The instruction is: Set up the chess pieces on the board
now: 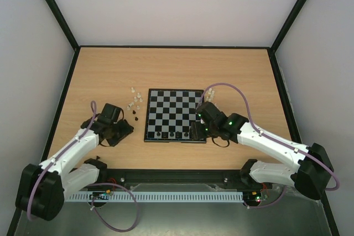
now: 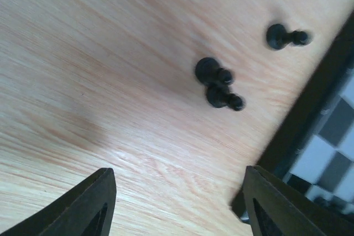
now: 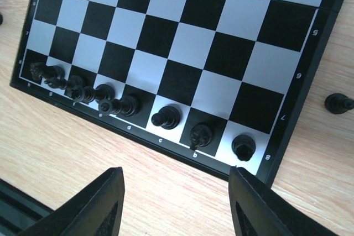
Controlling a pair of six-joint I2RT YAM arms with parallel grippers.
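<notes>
The chessboard lies mid-table, with a row of black pieces along its near edge. In the right wrist view that row fills the edge rank except the left corner square, from a knight-like piece at the left to a corner piece. My right gripper hangs apart just off this edge, its fingers spread around nothing. To the board's left, my left gripper is open over bare wood. Two black pawns stand close together ahead of it, and another black pawn is nearer the board.
Several white pieces stand left of the board, and more white pieces to its right. One black piece stands off the board's side in the right wrist view. The far table is clear.
</notes>
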